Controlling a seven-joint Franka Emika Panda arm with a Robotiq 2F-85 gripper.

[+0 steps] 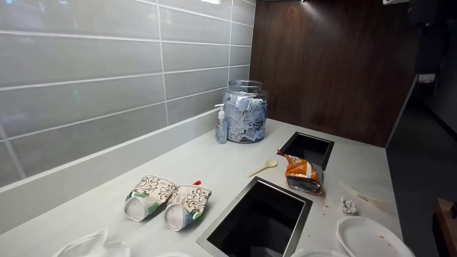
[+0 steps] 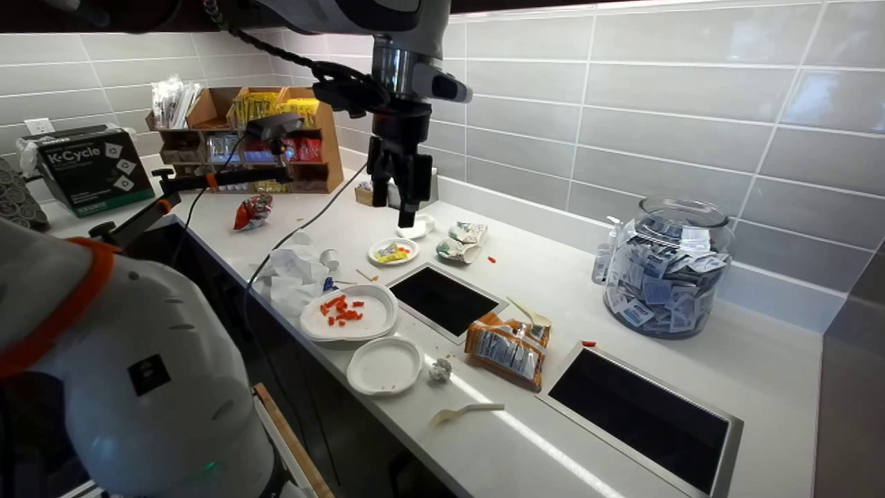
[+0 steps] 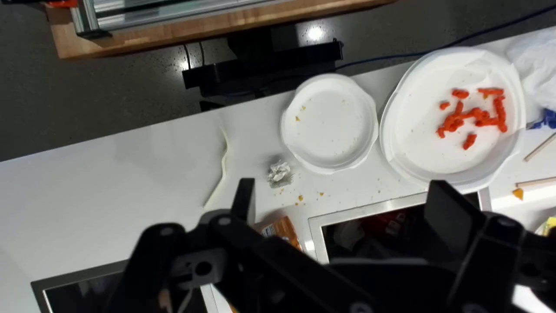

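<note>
High over the counter hangs my gripper, its fingers wide apart and empty. In the wrist view its fingers frame part of the counter, and the orange snack bag is mostly hidden behind the gripper body. An empty white plate lies near the counter's front edge, beside a larger plate holding orange-red snack pieces. A crumpled foil ball rests close by among crumbs. Two crushed paper cups lie near the tiled wall. One spoon is beside the bag; another utensil lies toward the front.
Two dark framed openings are set into the counter. A tall glass jar of packets and a pump bottle stand by the wall. Farther left are a condiment rack and crumpled white bags.
</note>
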